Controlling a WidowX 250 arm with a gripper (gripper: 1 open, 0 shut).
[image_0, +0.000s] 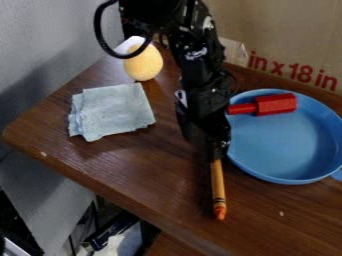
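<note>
The black arm reaches down from the top centre, its gripper (211, 140) low over the upper end of an orange crayon (218, 193) lying on the wooden table, just left of a blue pan (287, 150). Whether the fingers are open or shut is unclear in the dark. A red object (274, 104) rests on the pan's upper part.
A folded pale cloth (110, 111) lies on the left of the table (120, 170), with a pale yellow egg-shaped object (142, 64) behind it. A cardboard box (293, 55) stands at the back. The front-left table is clear.
</note>
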